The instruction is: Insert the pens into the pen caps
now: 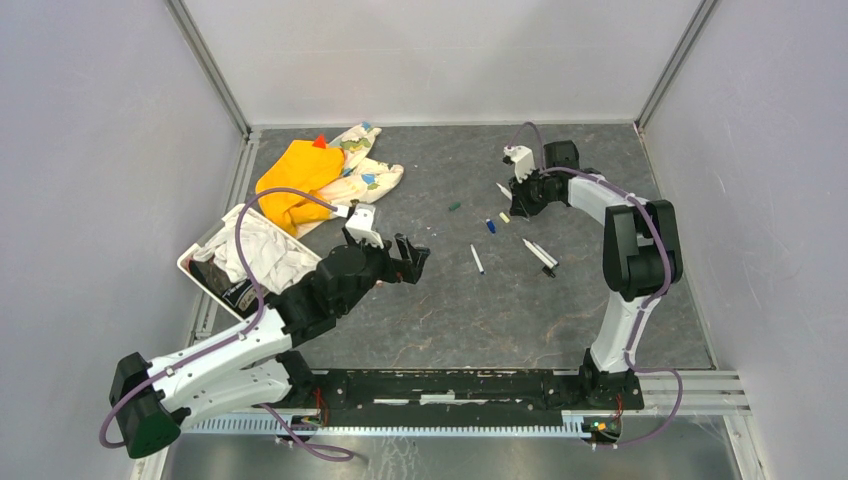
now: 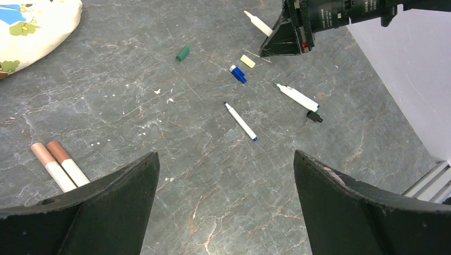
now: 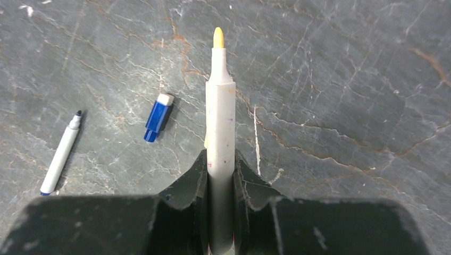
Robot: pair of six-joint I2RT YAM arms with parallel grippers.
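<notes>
In the right wrist view a white pen with a yellow tip [image 3: 220,101] stands between the fingers of my right gripper, which is shut on it. Its tip points away from the gripper. Around it on the table lie a yellow cap [image 2: 248,61], a blue cap [image 2: 237,74] and a green cap [image 2: 183,53]. A slim uncapped pen with a blue end [image 2: 241,121] rests in the middle. To the right two white pens [image 2: 298,98] lie side by side, a black cap [image 2: 314,116] at their end. My left gripper hangs open and empty over the table.
Two white sticks with brown ends [image 2: 64,162] lie at the left in the left wrist view. A yellow and patterned cloth heap [image 1: 300,180] and a white bin [image 1: 190,262] of fabric occupy the left side. The table's front middle [image 1: 460,320] is bare.
</notes>
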